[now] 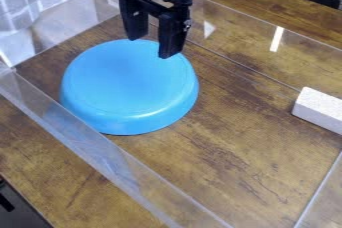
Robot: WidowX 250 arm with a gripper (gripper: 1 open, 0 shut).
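Observation:
My dark gripper [155, 32] hangs at the top middle, just over the back part of a round blue disc [127, 87] lying on the wooden surface. Whether its fingers are apart or closed is hard to make out, and I see no object clearly held in them.
A white block [319, 109] lies at the right edge. Clear plastic walls run along the left and the back of the wooden surface [227, 162]. The middle right and lower right of the surface are bare.

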